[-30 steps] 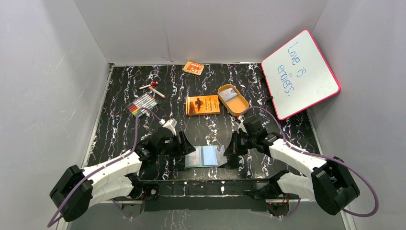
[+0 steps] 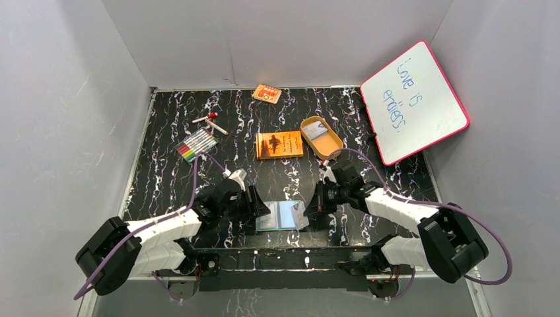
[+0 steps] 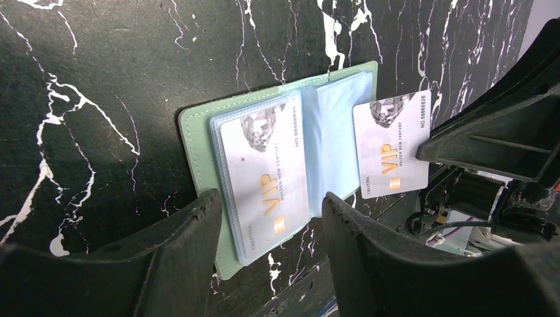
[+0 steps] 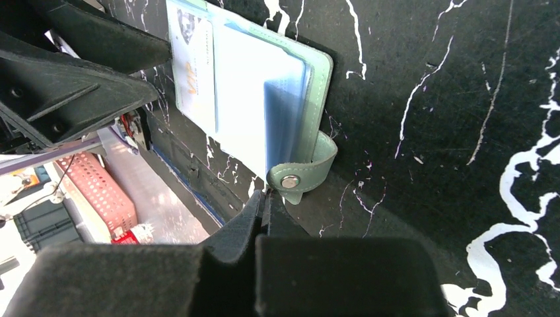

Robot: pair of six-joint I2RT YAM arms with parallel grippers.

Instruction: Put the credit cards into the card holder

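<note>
The open card holder (image 2: 285, 215) lies at the table's front, green with clear sleeves. A VIP card (image 3: 264, 185) sits in its left sleeve. My left gripper is at that side, its fingers either side of the holder's near part, shut on it. A second VIP card (image 3: 389, 158) is at the tip of my right gripper, over the right sleeve (image 3: 333, 125); the gripper is shut on this card. In the right wrist view the snap strap (image 4: 310, 168) stands beside the right fingertips, partly hiding what they hold.
An orange tray (image 2: 327, 142) with cards stands behind on the right, beside an orange book (image 2: 279, 144). Markers (image 2: 197, 144) lie at the back left. A whiteboard (image 2: 415, 102) stands at the right.
My right gripper and its card have shifted slightly left over the holder. The left arm has moved slightly right, its gripper staying at the holder's left side.
</note>
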